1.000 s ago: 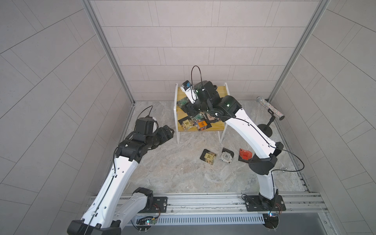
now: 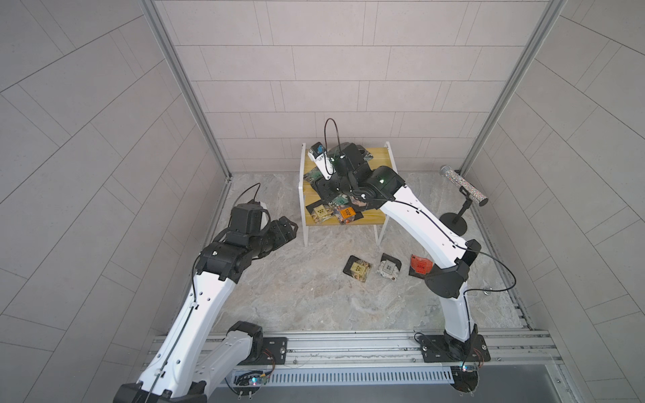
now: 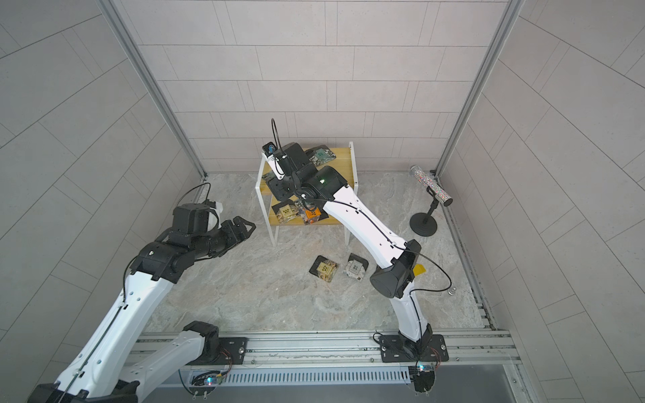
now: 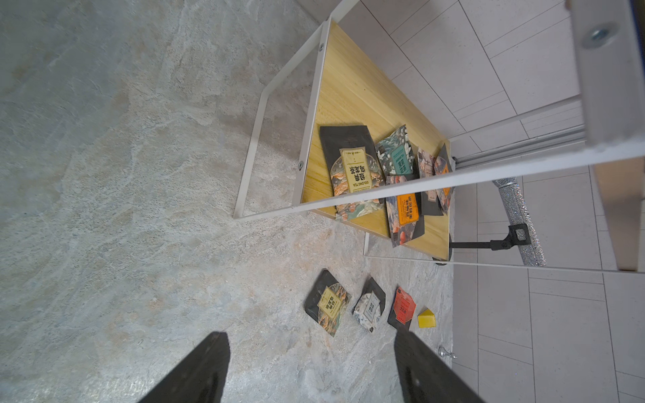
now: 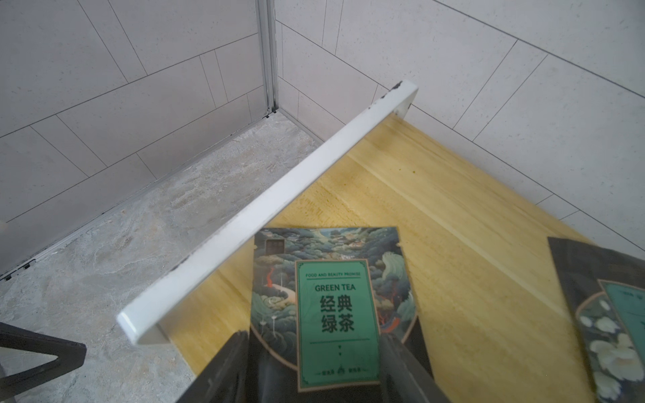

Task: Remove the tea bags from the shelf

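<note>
A green tea bag [image 5: 339, 282] lies flat on the shelf's wooden top board [image 5: 463, 248], close to its white side rail. My right gripper is over the bag's near part, its fingers apart on either side of the green label; whether they touch the bag cannot be told. Another bag [image 5: 608, 329] with white flowers lies farther right on that board. On the lower board are several bags, among them a yellow-labelled one [image 4: 356, 168] and an orange-labelled one [image 4: 405, 209]. Left of the shelf, my left gripper stands open and empty.
On the floor in front of the shelf lie a yellow-labelled bag [image 2: 360, 269], a white one [image 2: 388, 266] and a red one [image 2: 421, 266]. A stand with a speckled tube [image 2: 463, 186] is at the right. Bare floor lies at front left.
Over the last second my right arm shifted slightly left over the shelf. The left arm and the bags look unmoved.
</note>
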